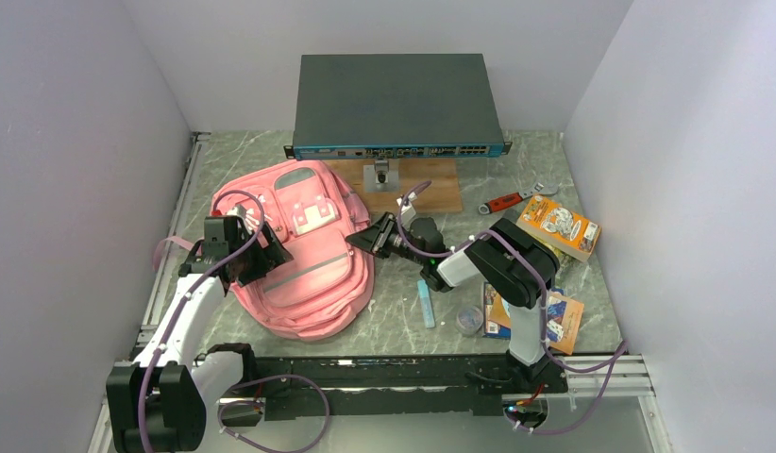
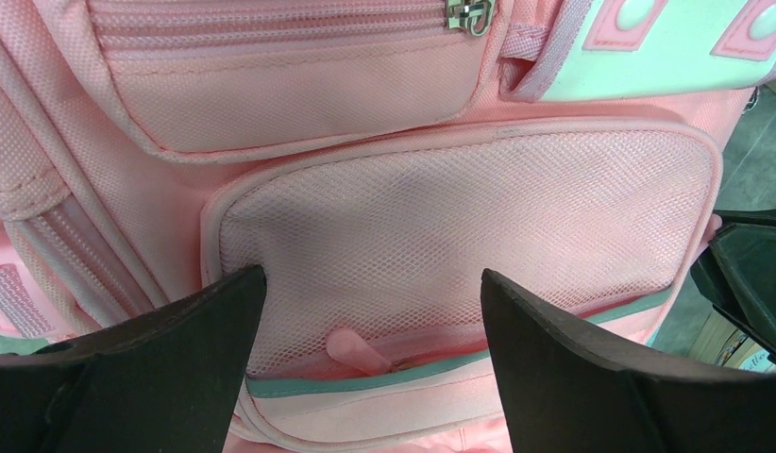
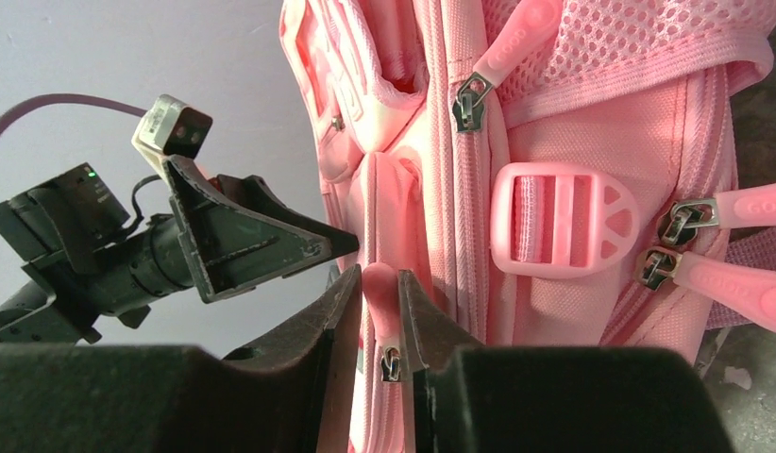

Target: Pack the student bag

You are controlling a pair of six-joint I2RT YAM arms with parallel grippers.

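The pink backpack (image 1: 313, 269) lies on the table at the left, its front pockets facing up. Over that front, my left gripper stands open, fingers wide apart with nothing between them, above a mesh pocket (image 2: 441, 217) with a green trim. At the bag's right side, my right gripper is around a pink zipper pull (image 3: 381, 297), a finger on either side of the tab. The zipper track runs up along the bag beside it. Other zipper pulls (image 3: 521, 38) hang free nearby. Whether the main compartment is open cannot be told.
Right of the bag lie a light-blue item (image 1: 427, 304), a clear round container (image 1: 469, 320), books (image 1: 564, 321), an orange box (image 1: 561, 226) and a red-handled tool (image 1: 516, 199). A dark rack device (image 1: 394, 99) overhangs the back. The light-blue item and the clear round container lie on the table between bag and books.
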